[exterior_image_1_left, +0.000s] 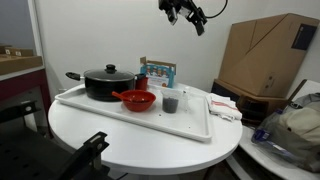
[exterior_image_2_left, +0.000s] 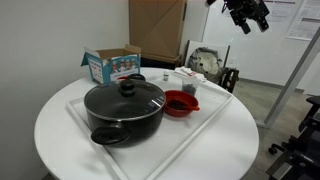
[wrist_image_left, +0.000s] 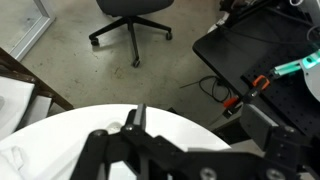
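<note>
High above the table, my gripper (exterior_image_1_left: 186, 26) stands open with its fingertips apart and nothing between them. From the second exterior view, the gripper (exterior_image_2_left: 255, 28) hangs at the upper right, clear of everything on the table. A black lidded pot (exterior_image_1_left: 108, 83) sits on the white tray (exterior_image_1_left: 190, 130). Beside it are a red bowl (exterior_image_1_left: 137, 101) with dark contents and a clear container (exterior_image_1_left: 173, 101), also holding something dark. Behind the bowl stands a red cup (exterior_image_1_left: 141, 82). In the wrist view the gripper points toward the table edge and floor.
An open printed box (exterior_image_2_left: 112, 64) stands at the table's back. White cloths (exterior_image_1_left: 223, 107) lie at the right side. Large cardboard boxes (exterior_image_1_left: 262, 55) are stacked beyond the table. The round table's front (exterior_image_1_left: 140, 155) is bare. An office chair (wrist_image_left: 133, 20) stands on the floor.
</note>
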